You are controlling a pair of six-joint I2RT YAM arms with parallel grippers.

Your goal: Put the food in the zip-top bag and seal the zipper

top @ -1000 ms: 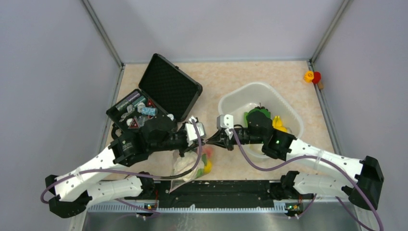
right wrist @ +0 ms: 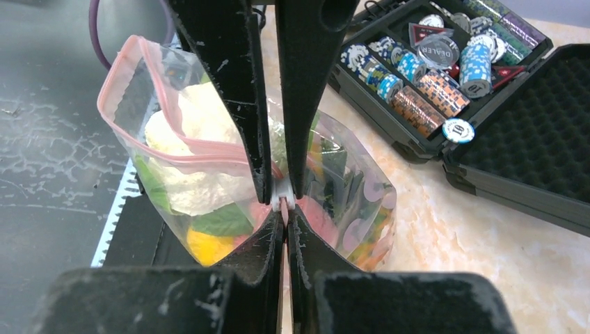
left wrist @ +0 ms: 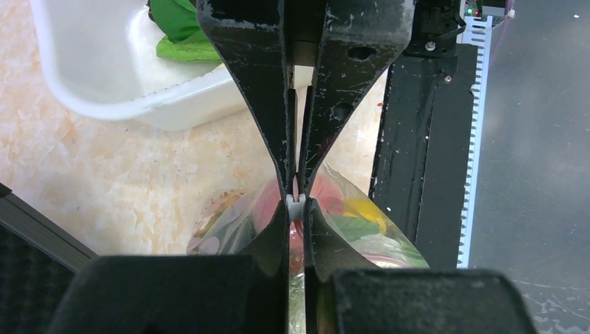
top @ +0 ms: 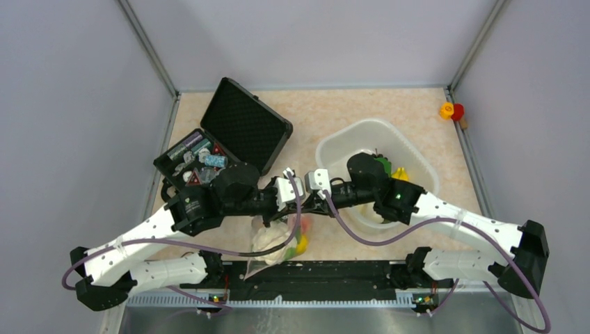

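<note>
The clear zip top bag (right wrist: 369, 202) stands filled with food, including white cauliflower (right wrist: 202, 132) and a yellow piece (right wrist: 209, 247). Its pink zip strip (right wrist: 202, 147) runs to a pale slider (right wrist: 281, 192) at the meeting point of both grippers. My left gripper is shut, with the slider between its tips. Facing it closely, my right gripper is shut too; pink film shows along its finger gap, but I cannot tell whether it is held. In the top view the arms partly cover the bag (top: 264, 240).
A white tub (top: 410, 142) with green and yellow food is under the right forearm. Behind the left arm lies an open black case (top: 247, 125) of poker chips. Toys (top: 452, 111) sit at the far right edge. Tabletop is clear at the back.
About a second ago the right gripper was a little farther from the left. Now it has moved left and shut. The left gripper has shifted slightly right.
</note>
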